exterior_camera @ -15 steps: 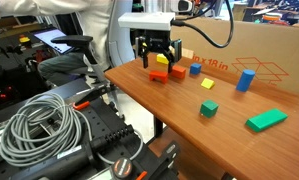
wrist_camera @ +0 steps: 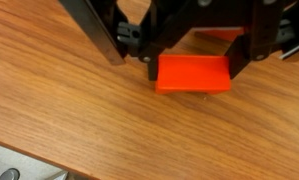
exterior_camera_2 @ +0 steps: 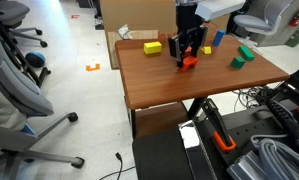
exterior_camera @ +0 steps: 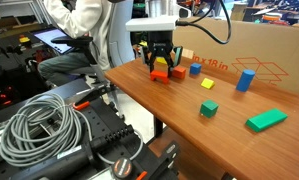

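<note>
My gripper (exterior_camera: pixel 161 70) is low over the left part of the wooden table, shut on a red block. That red block (wrist_camera: pixel 194 74) fills the space between the black fingers in the wrist view, with bare wood around it. From the side, the red block (exterior_camera_2: pixel 189 64) shows just under the gripper (exterior_camera_2: pixel 192 59). Whether it still touches the table is hard to tell. In the first exterior view, the fingers partly cover the red block (exterior_camera: pixel 159 75).
Close by on the table are a second red block (exterior_camera: pixel 179 73) and a yellow block (exterior_camera_2: pixel 152 47). A small blue block (exterior_camera: pixel 195 69), a yellow one (exterior_camera: pixel 212 82), a blue cylinder (exterior_camera: pixel 246 79) and green pieces (exterior_camera: pixel 208 108) (exterior_camera: pixel 266 120) lie farther right. The table's front centre is clear.
The gripper has come down over the red block from slightly higher, and its fingers now enclose it. The other blocks have stayed in place.
</note>
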